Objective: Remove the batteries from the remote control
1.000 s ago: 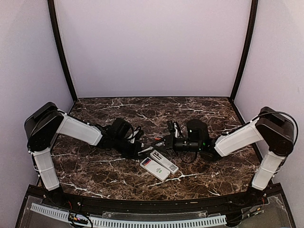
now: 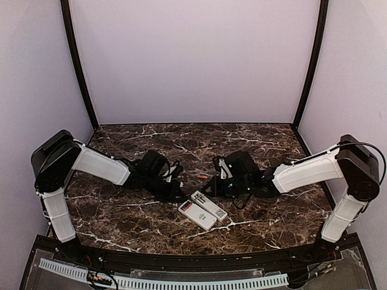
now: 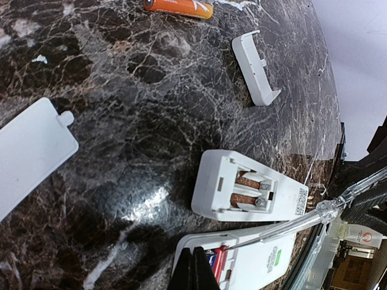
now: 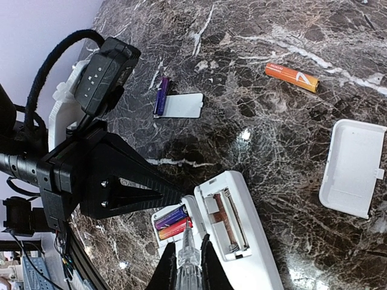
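Two white remotes lie side by side. One remote point(image 2: 198, 216) has a blue-purple battery point(image 4: 171, 217) and a red battery point(image 4: 175, 229) in its compartment. The compartment of the other remote point(image 3: 287, 196) holds no batteries. My left gripper is shut at the upper end of the loaded remote, nothing visible between its fingers. From the right, my right gripper is shut on a slim translucent tool point(image 3: 290, 227). The tool's tip points at the red battery; whether it touches is unclear.
An orange battery point(image 4: 292, 78) lies loose on the marble table. A purple battery point(image 4: 161, 96) rests against a white flat cover point(image 4: 184, 106). Another white cover point(image 4: 354, 166) lies apart. Bare table point(image 2: 199, 142) stretches in front of the remotes.
My right gripper has moved slightly to the right. The left arm and both remotes look unmoved.
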